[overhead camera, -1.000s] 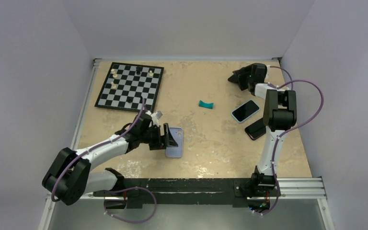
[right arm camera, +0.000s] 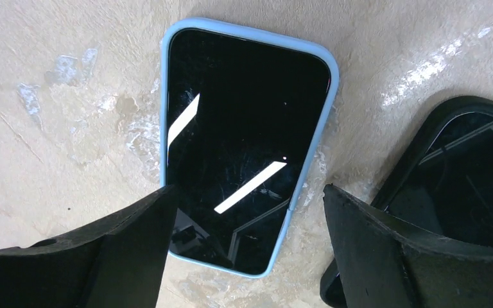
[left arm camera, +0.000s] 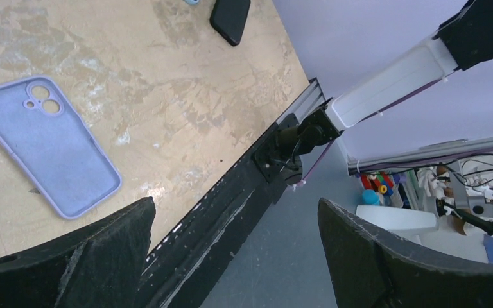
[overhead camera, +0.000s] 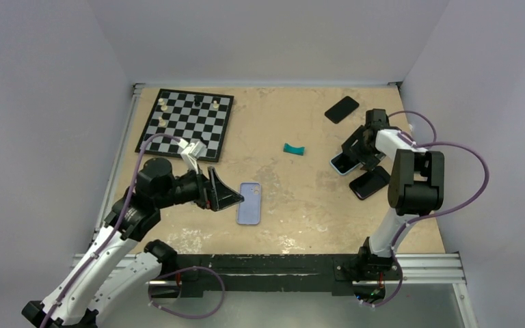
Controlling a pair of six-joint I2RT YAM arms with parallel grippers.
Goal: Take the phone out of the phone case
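Observation:
On the right of the top view lies a dark-screened phone in a light blue case (overhead camera: 339, 165), partly covered by my right gripper (overhead camera: 359, 156). Seen from the right wrist, that same phone (right arm camera: 244, 122) rests flat, its blue rim all round, and my right gripper stands open above it. Its fingertips are to either side of the phone's lower part; nothing is held. An empty lavender case (overhead camera: 249, 213) lies left of centre, its camera holes showing in the left wrist view. Close by, my left gripper (overhead camera: 227, 192) is open and empty.
A black-cased phone (overhead camera: 369, 183) lies close beside the blue one. Farther back is a bare black phone (overhead camera: 342, 109). A teal piece (overhead camera: 294, 149) sits mid-table, and a chessboard (overhead camera: 186, 123) with a few pieces occupies the back left. Front centre is clear.
My right gripper has moved from the bare black phone forward to above the blue-cased one. My left gripper has moved up and away from the lavender case, which stays on the table.

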